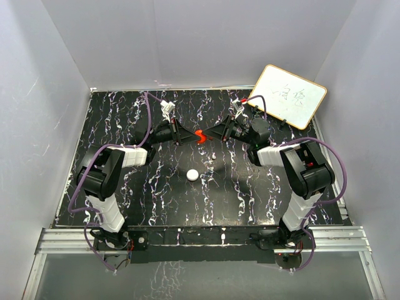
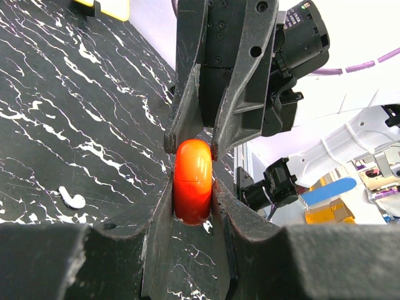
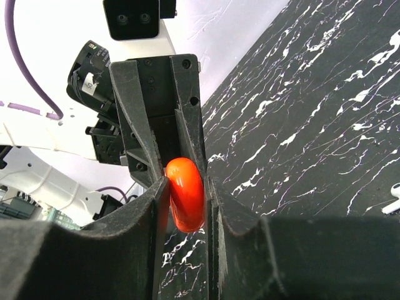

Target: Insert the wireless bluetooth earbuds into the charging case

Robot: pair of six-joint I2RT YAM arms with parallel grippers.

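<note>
A glossy orange-red charging case [image 1: 200, 136] is up between the two arms, its lid seam showing as a thin line in the left wrist view. My left gripper is shut on the case [image 2: 192, 178], one finger at each side. From the opposite side, my right gripper has its fingers astride the other end of the case [image 3: 185, 190]; whether both touch it cannot be told. One white earbud lies on the table, also partly in the right wrist view as a white earbud [image 3: 394, 201] at the edge.
A round white object [image 1: 192, 175] lies on the black marbled table [image 1: 181, 206] in front of the grippers, close to the earbud [image 1: 214, 157]. At the back right leans a whiteboard [image 1: 287, 95]. The table's front and sides are largely clear.
</note>
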